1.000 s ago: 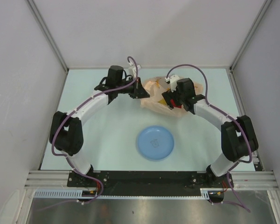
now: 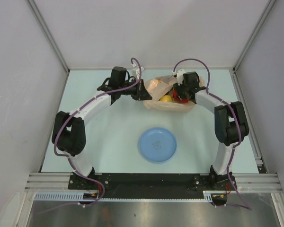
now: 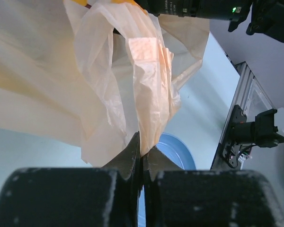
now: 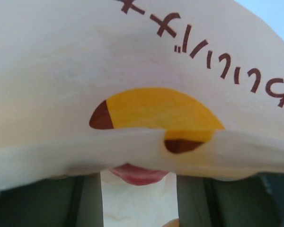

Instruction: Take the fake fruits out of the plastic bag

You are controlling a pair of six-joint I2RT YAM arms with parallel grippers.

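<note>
In the top view the pale plastic bag (image 2: 170, 106) lies open with a yellow fruit (image 2: 165, 98) and a red one (image 2: 181, 100) inside. My left gripper (image 2: 142, 94) is shut on the bag's crumpled left edge, which rises from between its fingertips in the left wrist view. My right gripper is inside the bag's right part, its fingers apart. In the right wrist view printed bag film covers much of the view, and part of a red fruit (image 4: 137, 176) shows beyond the gap between the fingers.
An empty blue plate (image 2: 157, 144) lies on the pale table (image 2: 90, 142) in front of the bag. The table is clear around the plate and to the left.
My right gripper has moved toward the back of the table and the bag's right edge has risen with it, showing more of the red fruit. The left arm has barely moved.
</note>
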